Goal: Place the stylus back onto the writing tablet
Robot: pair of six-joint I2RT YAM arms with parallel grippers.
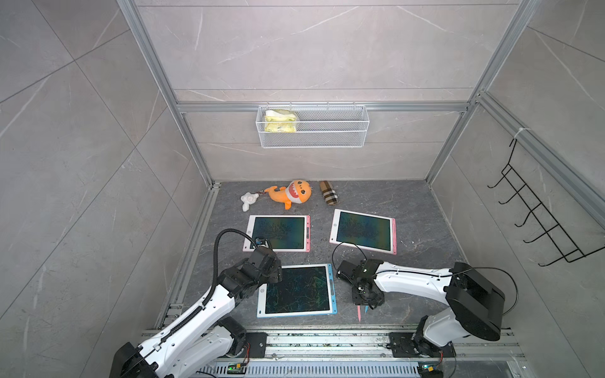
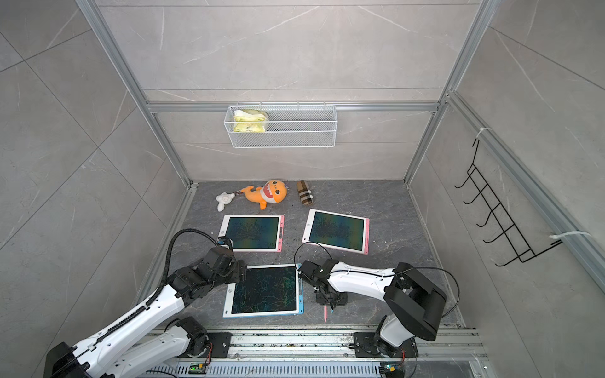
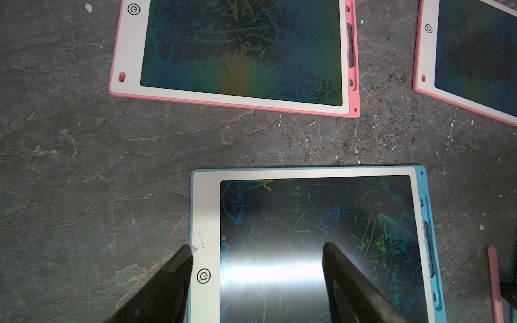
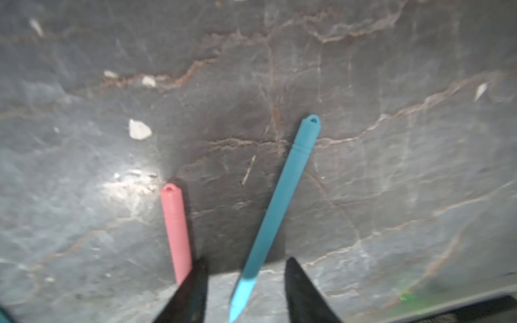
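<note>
In the right wrist view a blue stylus [image 4: 280, 199] lies slanted on the dark floor, its pale tip between the part-open fingers [image 4: 306, 298] of my right gripper. A pink stylus [image 4: 176, 231] lies to its left, its lower end by the left finger. Nothing is gripped there. My left gripper stands open and empty above the blue-edged tablet [image 3: 315, 231]; that tablet's right-edge stylus slot [image 3: 429, 250] looks empty. Two pink-edged tablets, the left one [image 1: 277, 233] and the right one [image 1: 363, 231], lie behind it.
An orange shark toy [image 1: 290, 192], a small white toy [image 1: 249, 201] and a striped brown item [image 1: 327, 192] sit along the back. A wire basket [image 1: 312, 138] hangs on the back wall. Metal rails [image 1: 302, 340] edge the front. Floor on the far right is bare.
</note>
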